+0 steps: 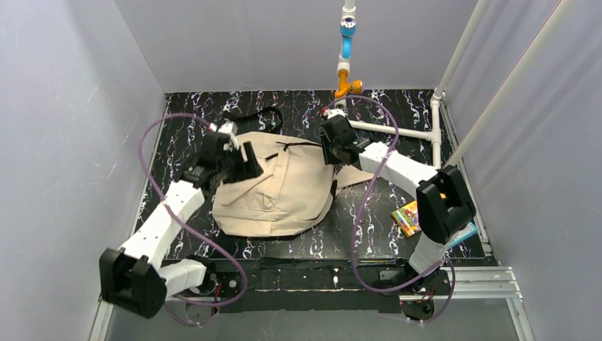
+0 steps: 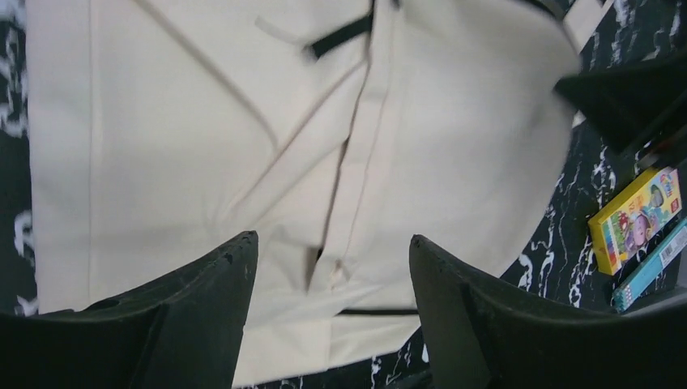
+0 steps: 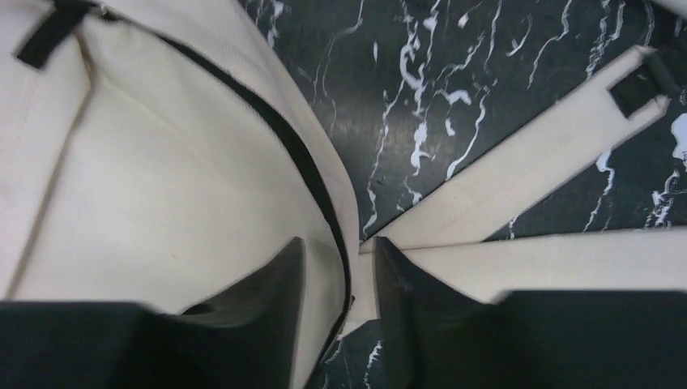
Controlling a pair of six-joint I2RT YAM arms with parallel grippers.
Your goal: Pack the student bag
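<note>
The beige bag (image 1: 298, 192) lies flat on the dark marbled table, with folds across its front and a black zipper (image 3: 304, 158) along its edge. Over the bag's upper left part hangs my left gripper (image 1: 250, 162); its fingers are apart and nothing shows between them. In the left wrist view the left gripper faces the bag's folded front panel. By the bag's upper right edge is my right gripper (image 1: 326, 158). The right wrist view shows the right gripper with a gap between its fingers, the zipper edge lying in that gap, apparently ungripped.
Beige straps (image 3: 526, 154) stretch out to the bag's right. At the right lie a yellow picture box (image 2: 636, 219) and a light blue pack (image 2: 654, 266), partly under the right arm in the top view. A white pipe frame (image 1: 397, 130) stands behind; a black strap (image 1: 266, 114) lies above the bag.
</note>
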